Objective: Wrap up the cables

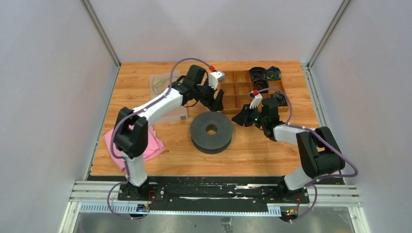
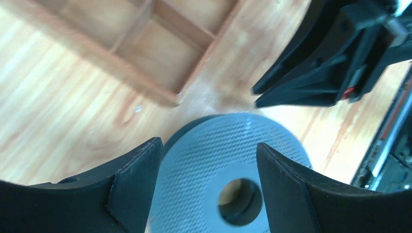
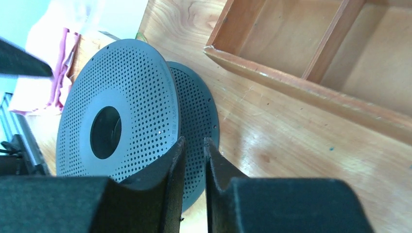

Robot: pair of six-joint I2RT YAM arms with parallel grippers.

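Observation:
A dark perforated spool [image 1: 204, 136] lies at the table's middle; in the right wrist view its two discs [image 3: 141, 136] show. A green cable [image 1: 159, 85] lies on a pale sheet at the back left, partly hidden by the left arm. My left gripper [image 1: 216, 101] hangs just above and behind the spool; its fingers stand apart with nothing seen between them in the left wrist view [image 2: 209, 150]. My right gripper [image 1: 235, 120] is at the spool's right, fingertips slightly apart [image 3: 194, 141], holding nothing visible.
A wooden compartment tray [image 1: 235, 77] stands at the back, coiled cables [image 1: 257, 73] in its right compartments, several left cells empty. A pink cloth [image 1: 150, 150] lies at the front left. The right front of the table is clear.

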